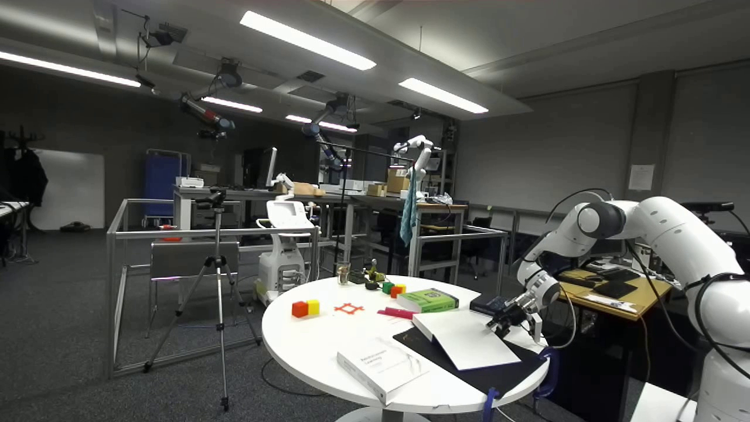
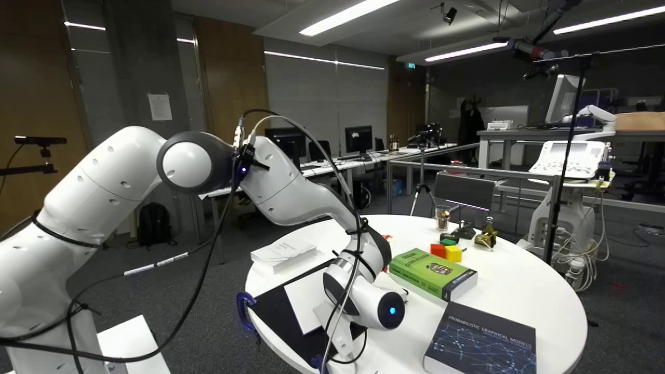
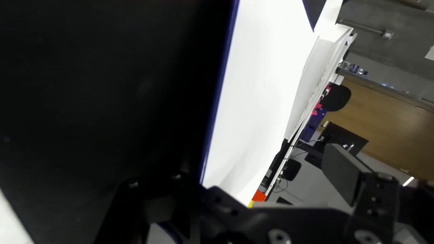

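Note:
An open book-like thing with white inner faces [image 1: 457, 336] lies on the black mat [image 1: 415, 340] at the table's right side. One white face slopes towards the front of the table. Low over that white part is my gripper [image 1: 497, 328], tilted, with its tips at or near the surface; contact cannot be made out. The wrist view has a dark panel [image 3: 114, 89] with a blue edge filling the left, beside a white surface [image 3: 256, 81]. There the right finger [image 3: 343, 173] stands well away from the dark left one, so the gripper looks open.
A white book [image 1: 383, 366] lies at the front, a green book [image 2: 433, 272] and a dark book [image 2: 483, 343] near the arm. Colored blocks [image 1: 305, 308] sit farther off. Blue clamps [image 1: 552, 371] grip the table edge. The table's left middle is mostly clear.

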